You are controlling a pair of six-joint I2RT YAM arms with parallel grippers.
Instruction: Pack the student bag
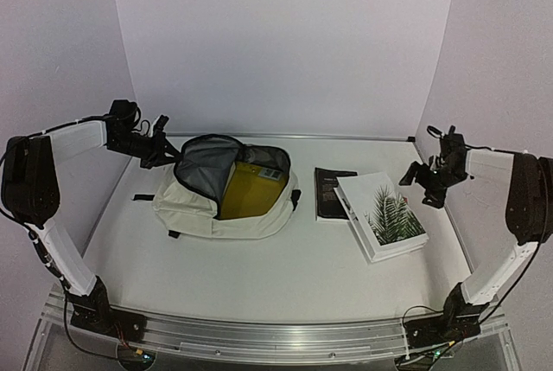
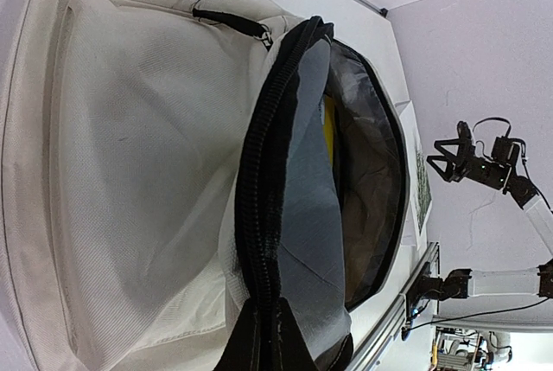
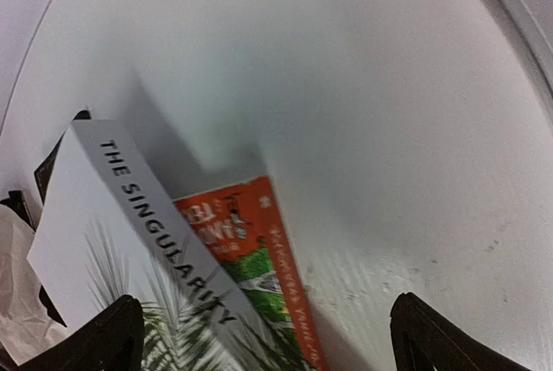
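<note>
The white backpack lies on the left half of the table, its main compartment gaping. Inside it is a yellow book. My left gripper is shut on the black zipper edge of the bag's grey-lined flap, holding it up. To the right, a thick white book with palm leaves lies partly over a black book. An orange-and-green book peeks out beside it in the right wrist view. My right gripper stands open and empty, above the table's right side near the white book.
Bare table runs along the front and between the bag and the books. Walls enclose the back and both sides. A strap sticks out to the left of the bag.
</note>
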